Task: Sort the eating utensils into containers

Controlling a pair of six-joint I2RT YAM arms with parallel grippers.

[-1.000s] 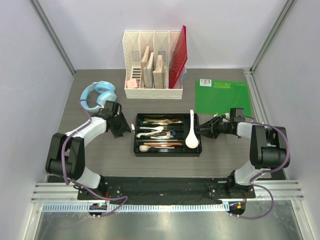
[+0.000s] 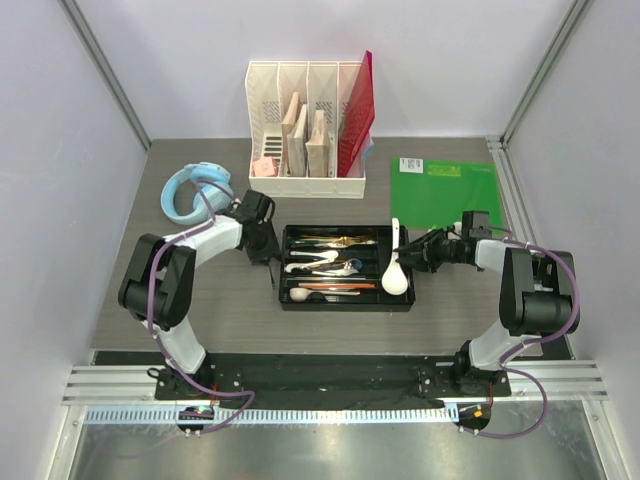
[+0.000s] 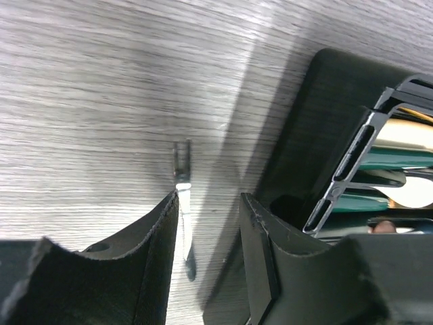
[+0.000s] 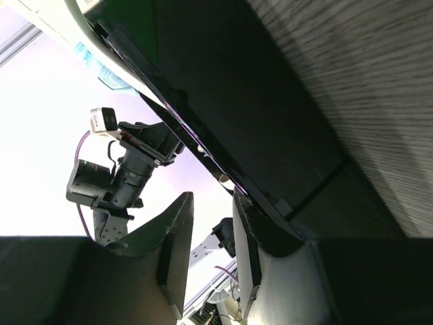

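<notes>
The black utensil organizer [image 2: 330, 306] holds chopsticks, spoons and other cutlery, with a white ladle [image 2: 394, 285] at its right end. A thin metal utensil [image 3: 183, 171] lies on the table just outside its left wall. My left gripper is part open above that utensil, nothing between its fingers. My right gripper is at the organizer's right wall [image 4: 270, 128], fingers close together; whether it grips the wall is hard to tell.
A white rack [image 2: 265, 90] with wooden pieces and a red sheet stands at the back. Blue headphones [image 2: 180, 190] lie back left, a green board [image 2: 443, 195] back right. The front table is clear.
The organizer with its contents has shifted right, opening a gap beside the loose utensil. My left gripper has moved right and now lines up over that utensil; my right gripper has moved little.
</notes>
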